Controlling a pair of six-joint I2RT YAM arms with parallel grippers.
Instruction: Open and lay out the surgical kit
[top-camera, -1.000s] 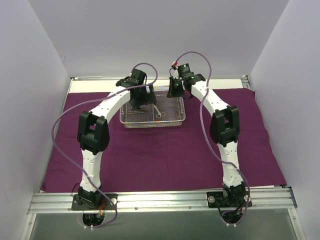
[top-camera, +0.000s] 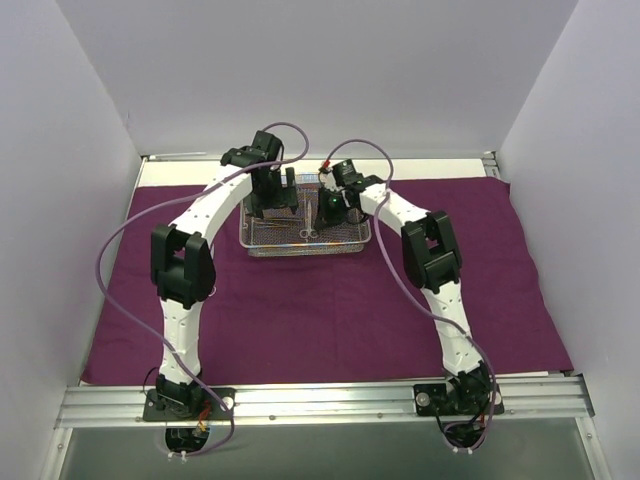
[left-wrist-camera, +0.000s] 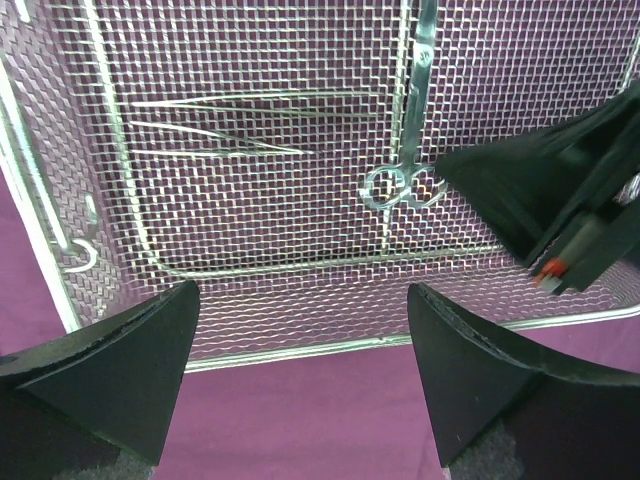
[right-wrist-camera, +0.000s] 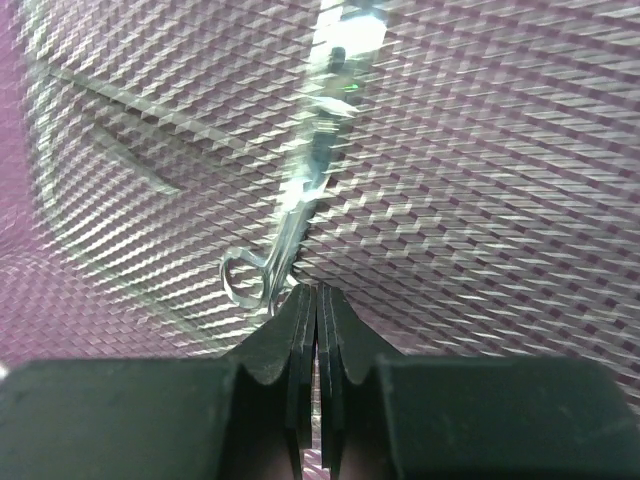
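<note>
A wire mesh tray (top-camera: 305, 250) sits on the purple cloth at the back. Scissors (left-wrist-camera: 415, 95) lie inside it, almost straight front to back, with their finger rings toward me. Two slim tweezers-like tools, an upper one (left-wrist-camera: 250, 97) and a lower one (left-wrist-camera: 230, 152), rest to their left on the mesh. My left gripper hangs open over the tray's left part, nothing between its wide-apart fingers. My right gripper is shut, its tips right beside the scissors' rings (right-wrist-camera: 243, 278); nothing shows between them. One ring is partly hidden by the tips.
The tray's front rim (left-wrist-camera: 300, 352) and side wall stand up around the tools. A wire hook (left-wrist-camera: 78, 255) is at its left side. Both arms crowd over the tray; the purple cloth (top-camera: 310, 330) in front is clear except for a metal tool partly hidden under the left arm.
The right gripper has come left and forward over the tray. The scissors have swung from slanted to nearly straight, their rings shifting left. My left gripper has shifted slightly left.
</note>
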